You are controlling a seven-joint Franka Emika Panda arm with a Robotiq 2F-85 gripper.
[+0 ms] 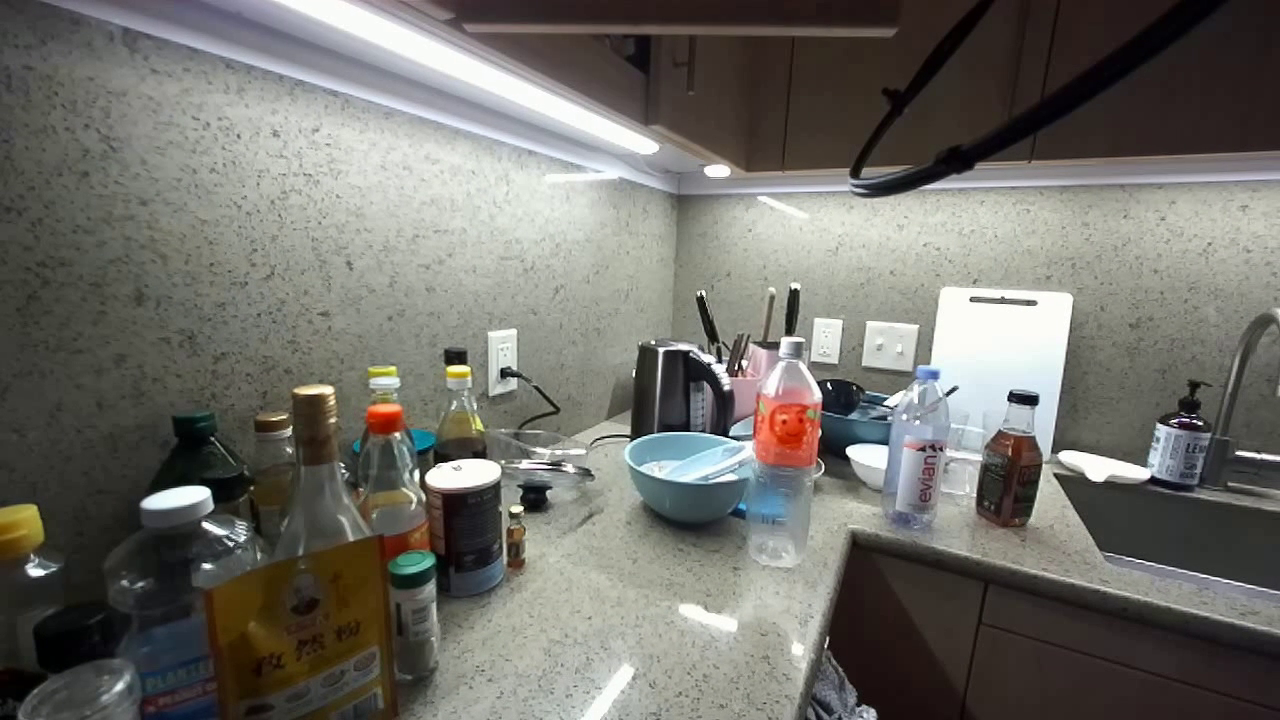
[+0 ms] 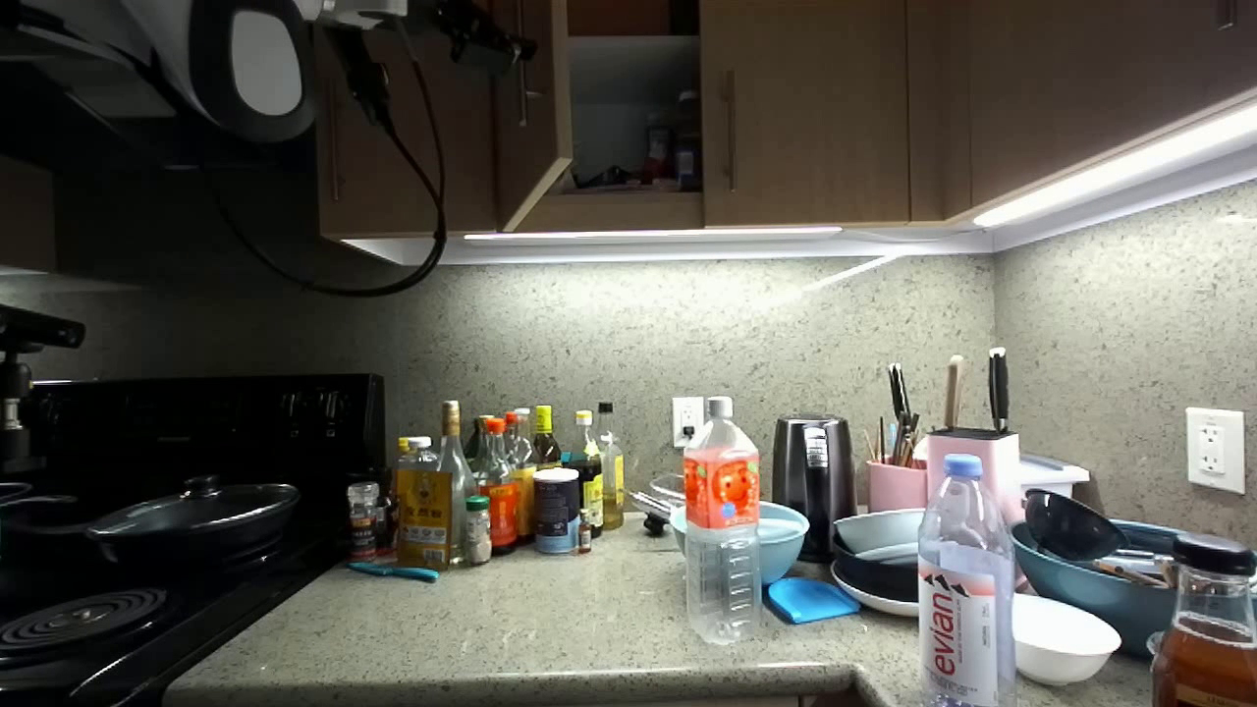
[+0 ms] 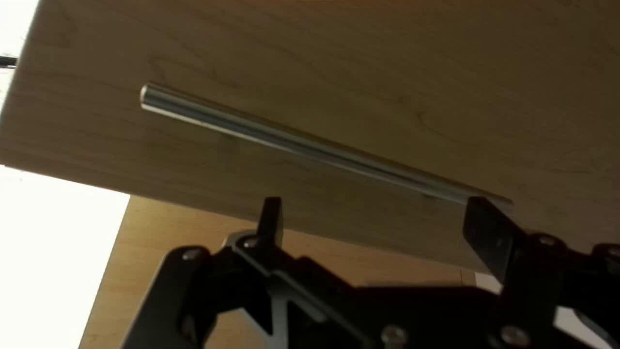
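An upper cabinet door (image 2: 536,112) stands ajar, showing shelves with a few dim items (image 2: 660,153) inside. In the wrist view its face fills the upper part, crossed by a slanting silver bar handle (image 3: 314,145). My gripper is open, its two dark fingers wide apart with nothing between them. The right finger (image 3: 488,232) overlaps the handle's lower right end in this view; whether they touch I cannot tell. In exterior view 2 the gripper (image 2: 501,41) is a dark shape at the top, close to the door and its handle (image 2: 521,71).
Below, the counter (image 2: 530,625) carries sauce bottles (image 2: 507,483), a tall red-labelled bottle (image 2: 722,518), an Evian bottle (image 2: 966,589) and a kettle (image 2: 813,483). A black cable (image 2: 438,224) hangs from the arm. The stove (image 2: 177,495) stands at left.
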